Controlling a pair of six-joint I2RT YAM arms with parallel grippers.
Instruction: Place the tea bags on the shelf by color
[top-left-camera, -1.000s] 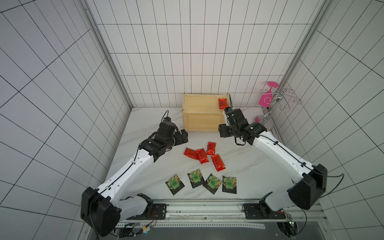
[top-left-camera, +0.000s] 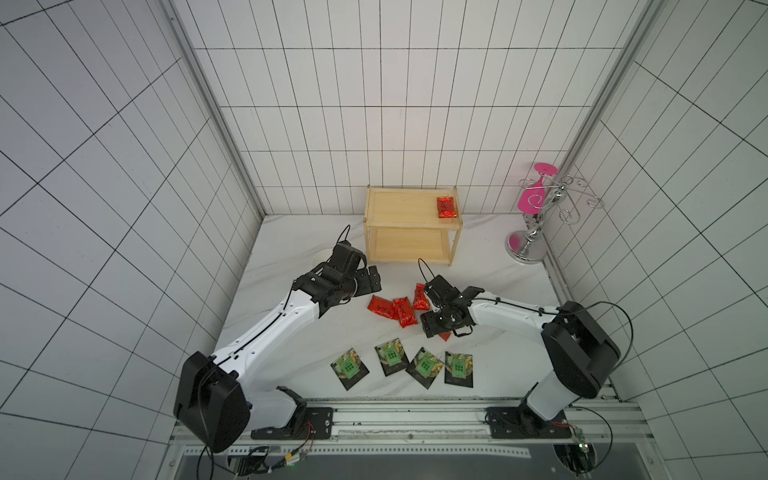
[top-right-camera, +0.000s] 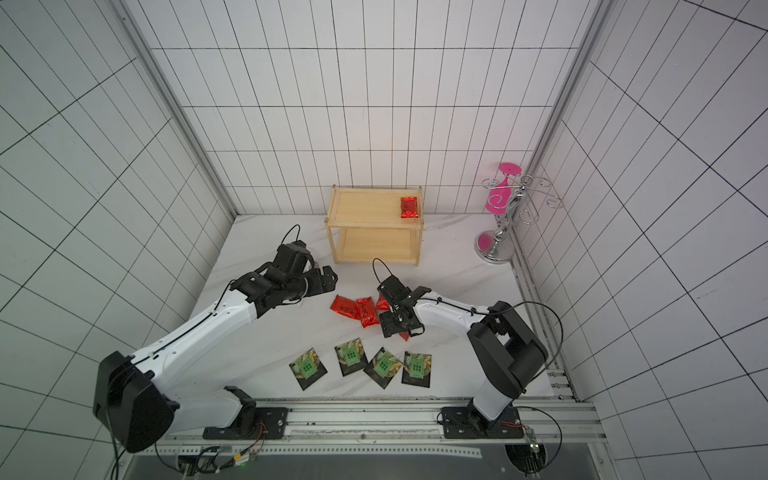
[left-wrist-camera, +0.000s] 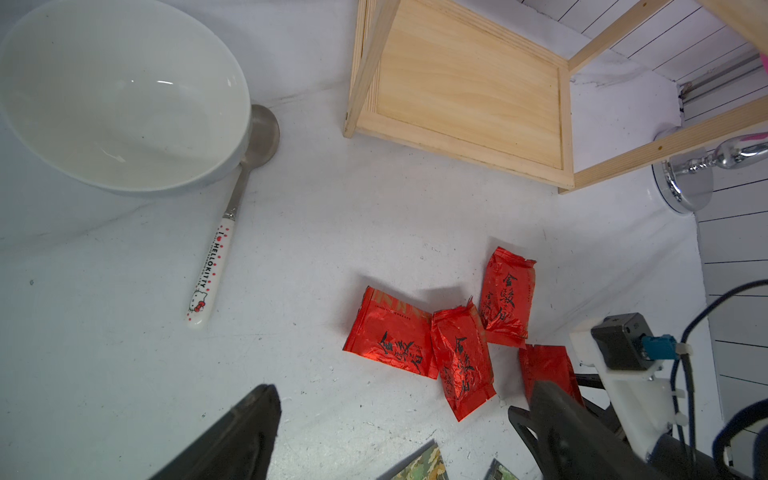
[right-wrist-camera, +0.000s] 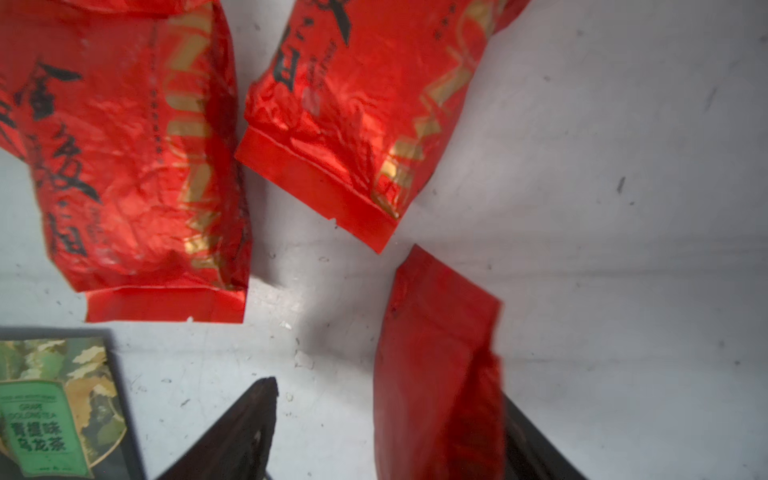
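My right gripper (top-left-camera: 434, 324) is down at a red tea bag (right-wrist-camera: 432, 368), which stands raised between its fingers; the left finger is apart from it in the right wrist view. Three more red bags (left-wrist-camera: 392, 332) (left-wrist-camera: 462, 360) (left-wrist-camera: 506, 292) lie just left and behind. My left gripper (top-left-camera: 369, 279) hovers open and empty left of the shelf's front. The two-tier wooden shelf (top-left-camera: 400, 204) has one red bag (top-left-camera: 446, 206) at the right of its top; its lower tier (left-wrist-camera: 468, 88) is bare. Several green tea bags (top-left-camera: 349, 368) lie along the front.
A white bowl (left-wrist-camera: 120, 96) and a spoon (left-wrist-camera: 212, 272) are left of the shelf, mostly hidden by my left arm in the top views. A metal stand (top-left-camera: 524, 248) with a pink glass (top-left-camera: 533, 194) is at back right.
My right gripper has come down and forward from beside the shelf onto the rightmost loose red bag, now largely hidden under it. My left gripper has shifted slightly right.
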